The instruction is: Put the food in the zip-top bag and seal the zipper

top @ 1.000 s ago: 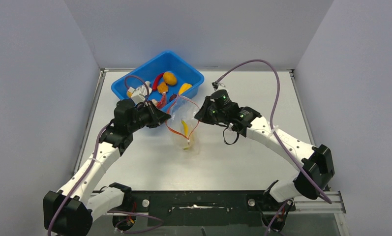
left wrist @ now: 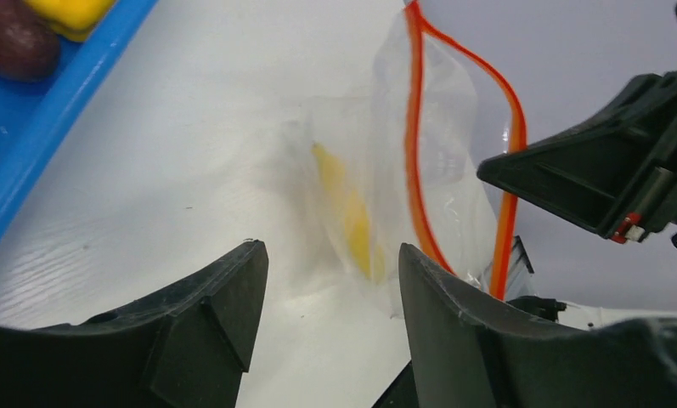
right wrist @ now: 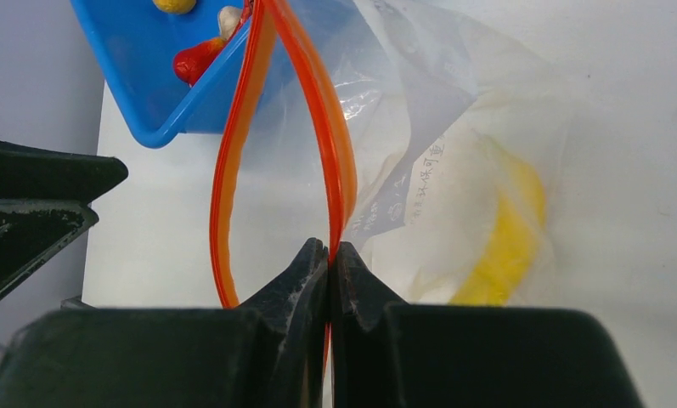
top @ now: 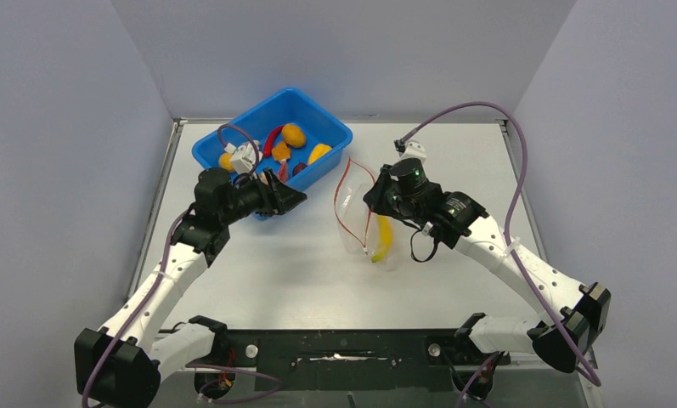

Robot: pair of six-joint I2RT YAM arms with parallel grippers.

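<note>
The clear zip top bag (top: 352, 212) with red zipper edges hangs from my right gripper (top: 370, 200), which is shut on the bag's edge in the right wrist view. A yellow banana-like food (top: 382, 236) lies inside the bag, seen through the plastic (right wrist: 504, 238). My left gripper (top: 294, 197) stands open to the left of the bag, nothing between its fingers; in the left wrist view the bag (left wrist: 445, 144) is beyond its fingertips.
A blue tray (top: 326, 119) at the back left holds several foods, among them a red pepper (top: 269, 141) and round yellow pieces (top: 293, 136). The table front and right side (top: 454, 289) are clear.
My right gripper has moved right with the bag, drawing it away from the left gripper, which has opened and no longer holds the bag's edge.
</note>
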